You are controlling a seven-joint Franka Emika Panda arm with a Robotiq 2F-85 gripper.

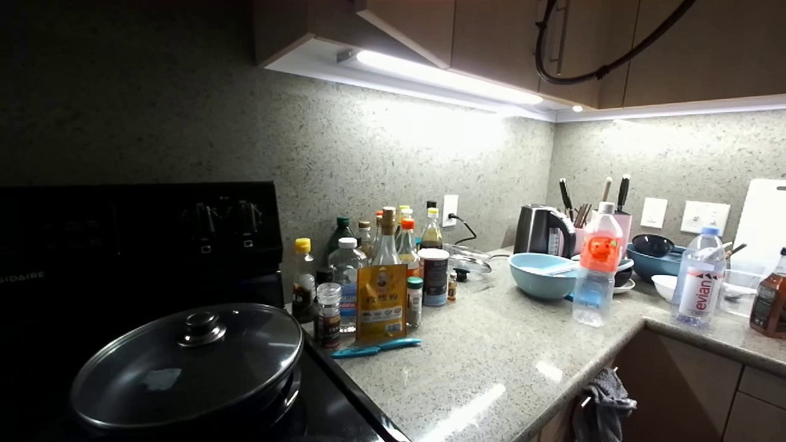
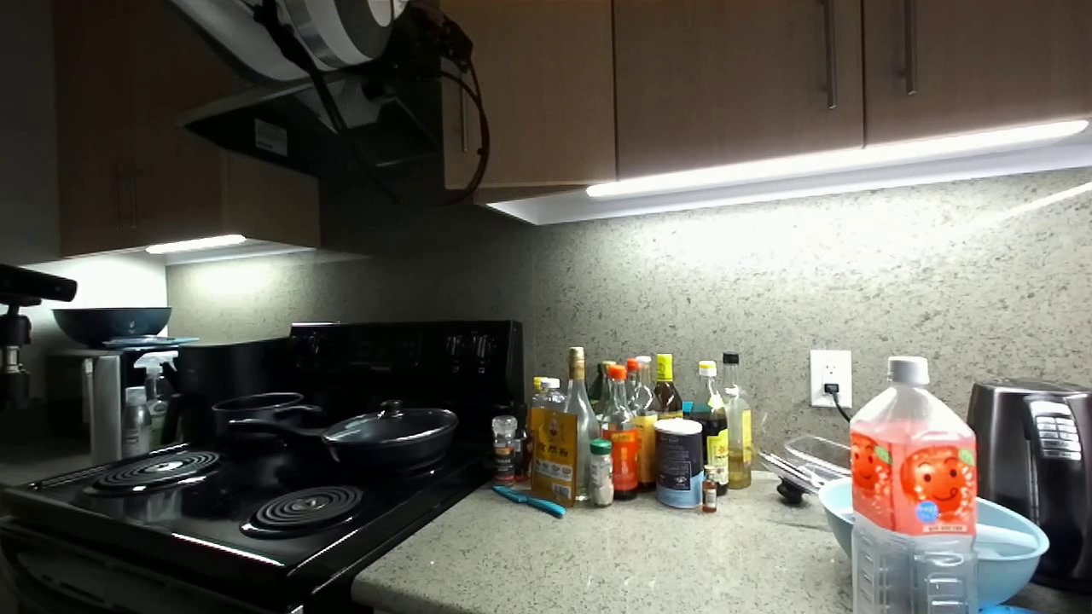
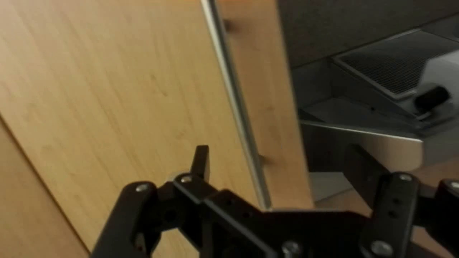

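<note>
A light wooden cabinet door (image 3: 142,94) with a long metal bar handle (image 3: 235,94) fills much of the wrist view. My gripper stands open in front of it, one black finger (image 3: 200,162) on each side of the handle's line. Nothing is gripped; whether the fingertips reach past the bar is unclear. In exterior view 1 the upper cabinet door (image 1: 412,26) hangs partly open over the lit counter corner. Exterior view 2 shows part of the arm (image 2: 338,31) high above the stove; the gripper itself is hidden there.
Below lie the stove with a lidded pan (image 1: 195,368), several bottles (image 1: 387,247), a blue bowl (image 1: 541,276) and a tall plastic bottle (image 1: 598,272). The range hood (image 2: 292,123) is close to the arm. Open counter (image 1: 471,361) lies in front of the bottles.
</note>
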